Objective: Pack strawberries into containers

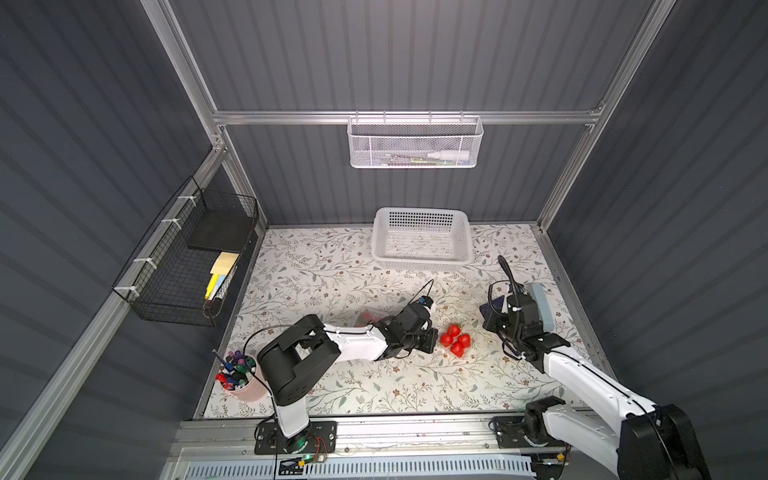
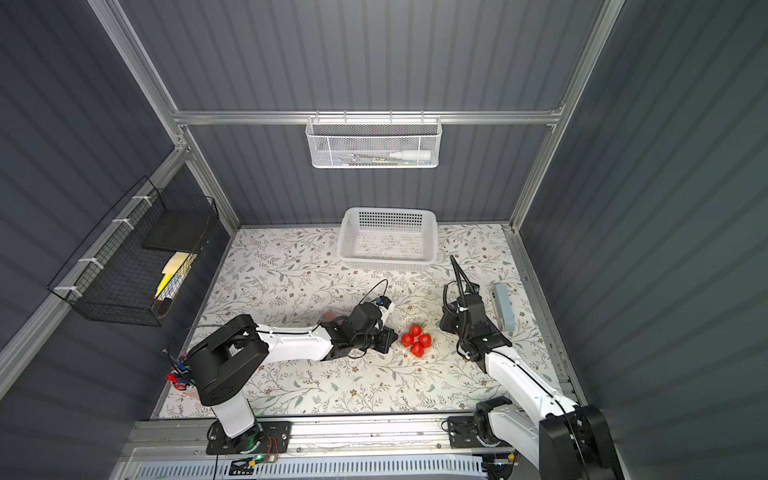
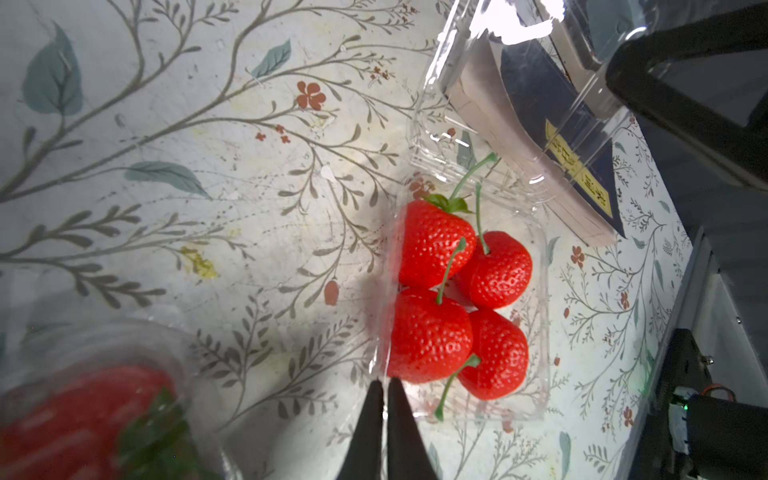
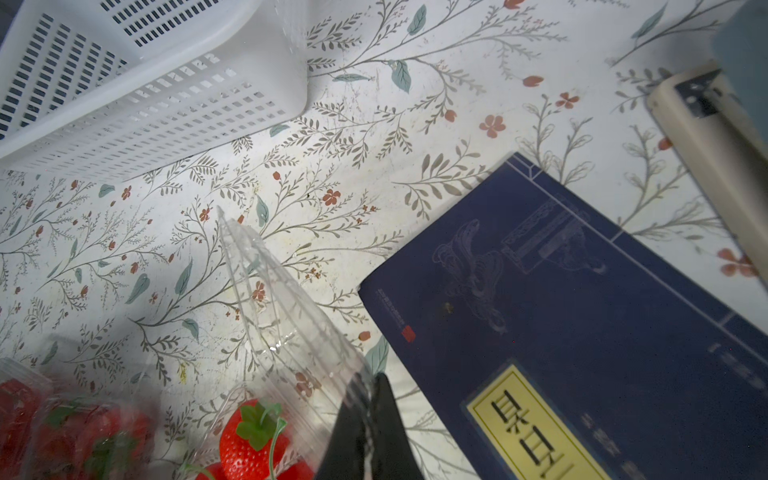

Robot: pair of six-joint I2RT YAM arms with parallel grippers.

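A clear container (image 3: 536, 400) with several red strawberries (image 3: 432, 332) lies on the patterned table between the two arms. Its transparent lid (image 3: 448, 88) stands raised on the right-hand side. My left gripper is shut beside the container's left wall; nothing shows between the fingers, and whether they touch the wall is unclear. In the right wrist view, the lid (image 4: 288, 312) runs edge-on into my right gripper, which looks shut on its thin rim. Another filled strawberry pack (image 3: 88, 424) lies close by the left gripper, partly out of that view.
A white basket (image 1: 422, 262) stands empty at the back. Below the right gripper lies a dark blue book (image 4: 560, 320), with a pale blue object (image 2: 503, 308) to its right. A pen cup (image 1: 252, 390) occupies the front left corner.
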